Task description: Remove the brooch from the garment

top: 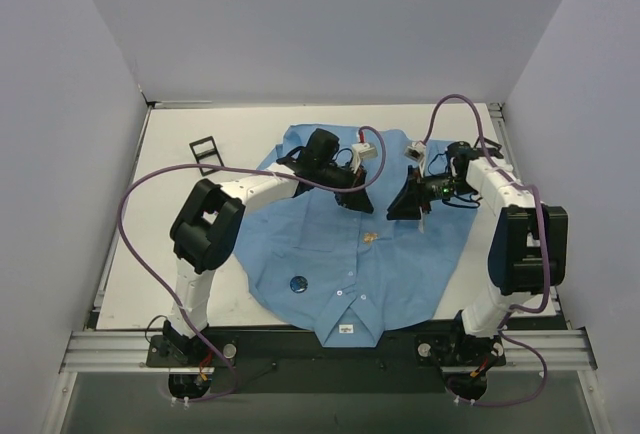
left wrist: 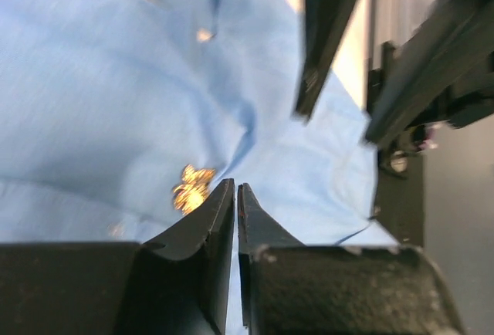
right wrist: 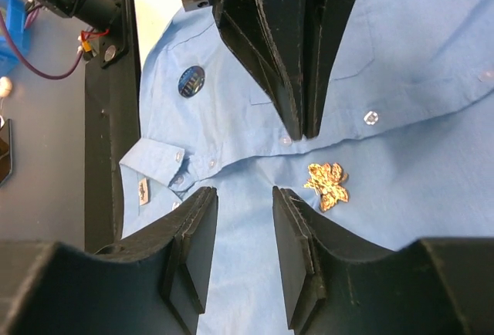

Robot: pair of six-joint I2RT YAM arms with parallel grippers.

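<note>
The gold brooch [top: 370, 237] lies on the light blue garment [top: 290, 234], just below my two grippers; it shows bright gold in the left wrist view [left wrist: 193, 190] and the right wrist view [right wrist: 327, 184]. My left gripper [top: 358, 204] hovers up and left of it; in its wrist view the fingertips [left wrist: 225, 192] are close together, and whether anything thin is between them cannot be seen. My right gripper [top: 400, 212] hovers up and right, its fingers apart with nothing between them in its wrist view.
A round dark blue disc [top: 298, 283] sits on the garment's lower left. Small dark frames [top: 204, 154] lie on the white table [top: 160, 244] at the upper left. Both arms crowd the middle over the garment.
</note>
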